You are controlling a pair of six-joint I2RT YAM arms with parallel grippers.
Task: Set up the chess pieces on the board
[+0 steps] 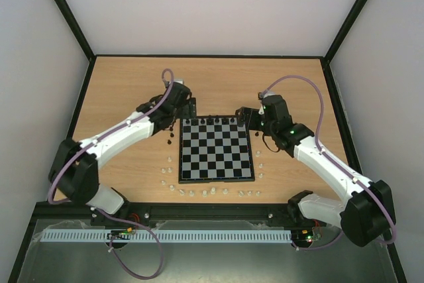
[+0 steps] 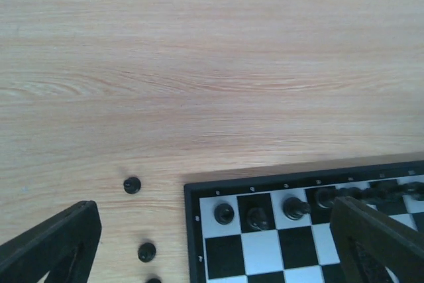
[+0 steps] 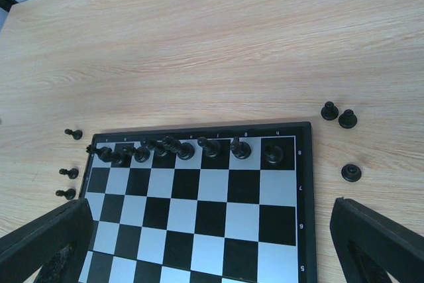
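Note:
The chessboard (image 1: 215, 154) has black pieces along its back row, seen as dark figures like the corner piece (image 2: 224, 213) and the piece (image 3: 240, 149). Loose black pieces (image 2: 146, 252) lie left of the board, and more (image 3: 351, 172) stand right of it. White pieces (image 1: 212, 191) are scattered beside and in front of the board. My left gripper is open above the board's back left corner, nothing between its fingers. My right gripper is open above the board's back right part, also empty.
Bare wooden table (image 2: 199, 64) stretches behind the board. Frame rails edge the table, and walls stand at the sides and back. The two arms reach in from the front left and front right.

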